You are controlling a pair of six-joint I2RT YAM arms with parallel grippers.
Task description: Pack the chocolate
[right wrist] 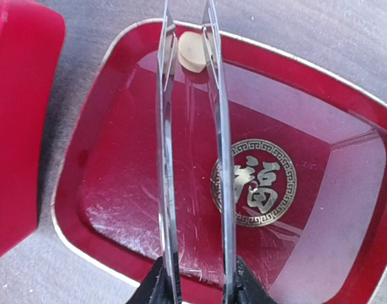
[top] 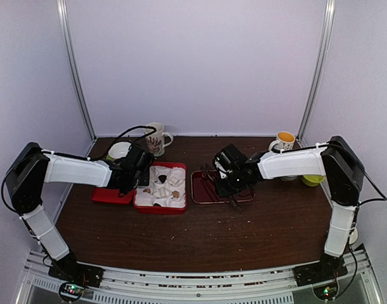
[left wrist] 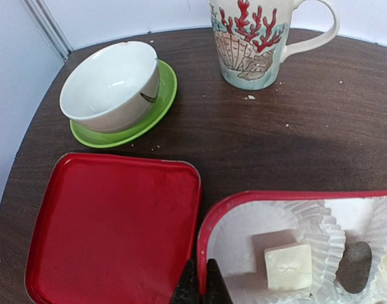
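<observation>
The red box (top: 159, 209) holds white paper cups with chocolates: in the left wrist view a white square (left wrist: 288, 266) and a dark piece (left wrist: 353, 266). My left gripper is shut at the box's far-left corner. In the right wrist view a red tray (right wrist: 111, 183) with a gold emblem holds one pale round chocolate (right wrist: 193, 52) near its rim. My right gripper has long metal tongs, part open, whose two arms lie either side of that chocolate; whether they touch it I cannot tell.
A red lid (left wrist: 114, 228) lies left of the box. A white bowl (left wrist: 107, 82) on a green saucer and a mug (left wrist: 250, 44) stand behind. Another mug (top: 284, 140) and a green bowl (top: 312, 180) are at the back right. The front table is clear.
</observation>
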